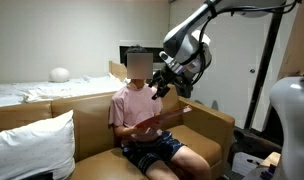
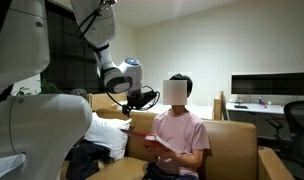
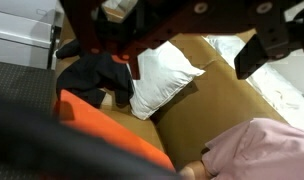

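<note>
My gripper stands open in the wrist view, its dark fingers well apart and nothing held between them. In exterior view 1 the gripper (image 1: 161, 79) hangs in front of a seated person in a pink shirt (image 1: 137, 105), close to the head and shoulder. That person holds a red, flat, book-like object (image 1: 152, 126) over the lap. The same red object (image 3: 97, 120) crosses the lower part of the wrist view, partly covered by a blurred dark bar. From exterior view 2 the gripper (image 2: 145, 100) appears beside the person, above the red object (image 2: 158, 143).
A tan leather sofa (image 1: 92, 122) holds the person and a white pillow (image 1: 34, 150). Black cloth (image 3: 92, 77) lies near the pillow in the wrist view. Behind the sofa is a white-covered bed (image 1: 22, 92). A desk with a monitor (image 2: 254, 84) stands farther back.
</note>
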